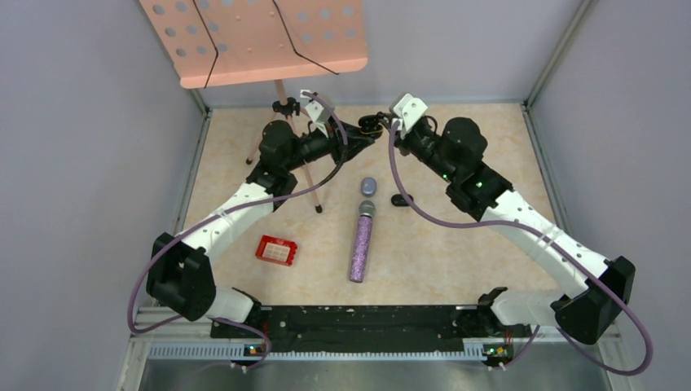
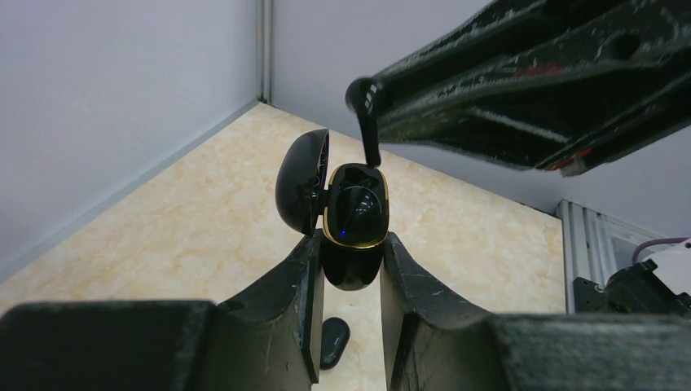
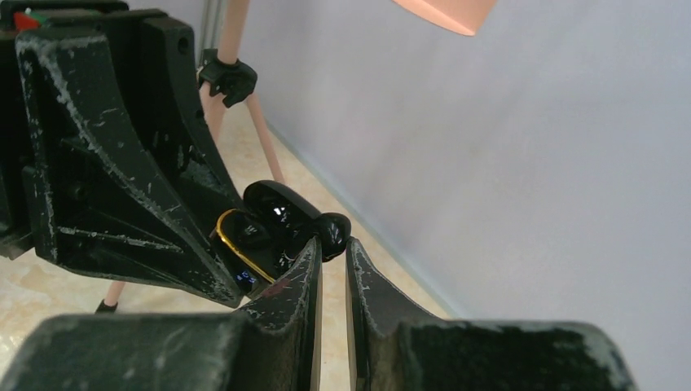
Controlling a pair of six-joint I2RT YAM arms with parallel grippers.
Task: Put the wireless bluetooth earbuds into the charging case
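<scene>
In the left wrist view my left gripper is shut on the black charging case, whose lid stands open on hinges, gold trim round its top. My right gripper is shut on a small black earbud, seen in the right wrist view at its fingertips against the open case. In the left wrist view the earbud's stem points down just above the case's top edge. Whether it touches the case I cannot tell. In the top view both grippers meet high over the middle of the table.
Below lie a blue-grey oval object, a black oblong object, a purple glittery microphone and a red box. A pink tripod stand with a perforated board stands behind my left arm.
</scene>
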